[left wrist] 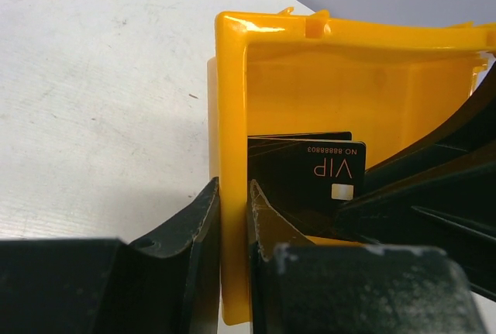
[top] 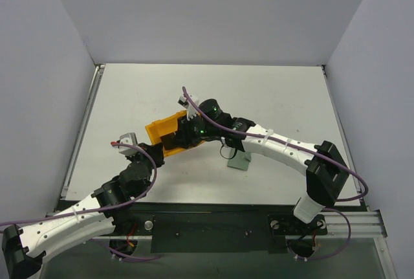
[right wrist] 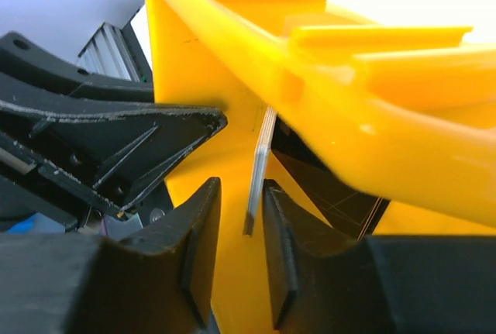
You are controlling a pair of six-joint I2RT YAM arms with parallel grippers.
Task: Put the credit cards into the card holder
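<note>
An orange-yellow basket (top: 167,125) is tilted up between both arms. My left gripper is shut on its end edge, one finger on each side of the wall. Inside lie black cards (left wrist: 306,167), the front one reading VIP upside down. Dark fingers of my right gripper reach in beside them in the left wrist view. Seen from the right wrist, the right gripper is part open; a thin pale card edge (right wrist: 261,167) stands between its fingers, with a gap on the left side. The card holder may be the grey-green flat piece (top: 239,161), partly hidden by the right arm.
The white table (top: 272,98) is bare behind and to the right of the arms. The basket's thick rim (right wrist: 341,132) passes close over the right fingers. A purple cable (top: 291,146) runs along the right arm.
</note>
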